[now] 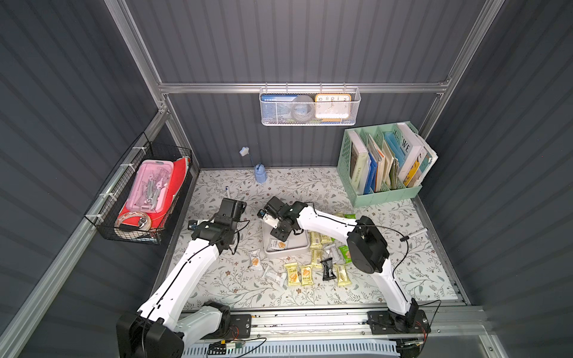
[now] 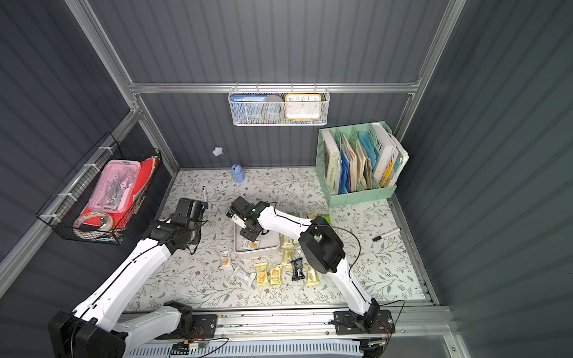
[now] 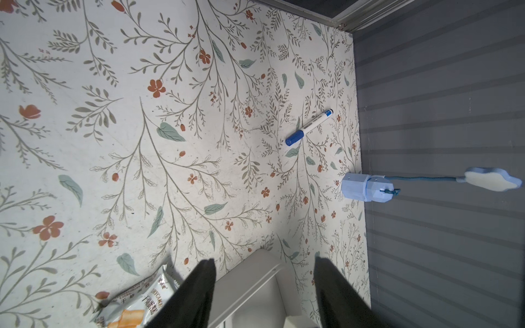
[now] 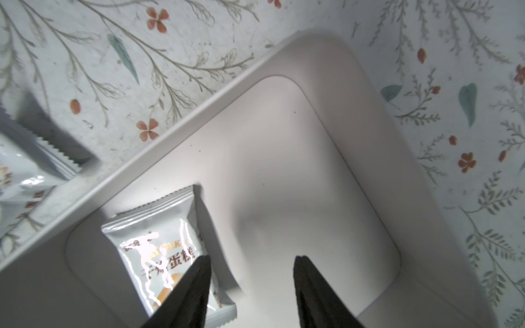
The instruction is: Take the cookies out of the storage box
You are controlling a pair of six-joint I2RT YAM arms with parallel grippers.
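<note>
A pale storage box (image 4: 350, 87) holds one silver-wrapped cookie (image 4: 158, 251) along its side. My right gripper is open over the box, fingertips beside that packet with nothing between them. My left gripper is open above the table, left of the box; in the left wrist view the box rim lies beyond its fingertips. Several wrapped snacks (image 1: 292, 274) in yellow, silver, black and green lie on the table in front of and right of the box.
A blue holder (image 1: 260, 174) and a marker (image 3: 309, 126) stand or lie at the back left. A green file organizer (image 1: 385, 194) with documents fills the back right. Wire baskets hang on the left and back walls. The back middle of the table is clear.
</note>
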